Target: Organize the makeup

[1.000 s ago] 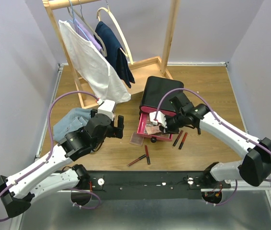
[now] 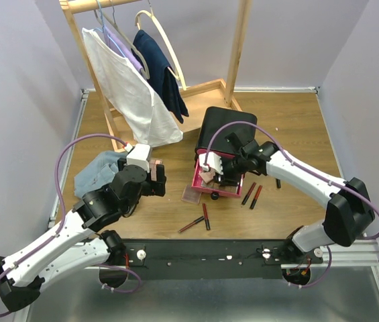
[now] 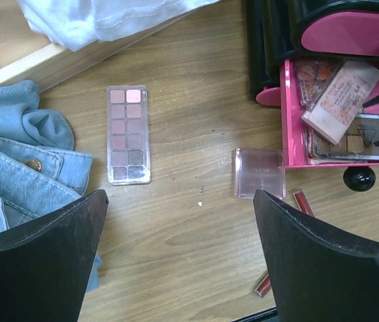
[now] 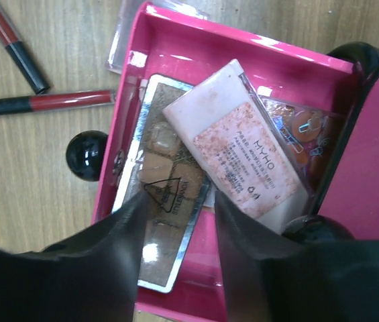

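A black case with a pink open drawer (image 2: 197, 176) holds a brown palette (image 4: 166, 235), a pale pink MYHO box (image 4: 243, 147) lying askew and an orange-toned palette. My right gripper hangs over the drawer, fingers apart above the brown palette. My left gripper is open left of the case, above bare wood. A long pink palette (image 3: 127, 134) lies near it, a small clear compact (image 3: 259, 174) beside the drawer. Several lip tubes (image 4: 72, 100) lie on the wood around the drawer.
Folded jeans (image 2: 95, 174) lie at the left. A wooden clothes rack (image 2: 236, 47) with hanging garments stands at the back. The floor at front right and far right is mostly clear apart from tubes.
My right arm has shifted left over the drawer. My left arm has moved a little to the left, uncovering more floor beside the compact.
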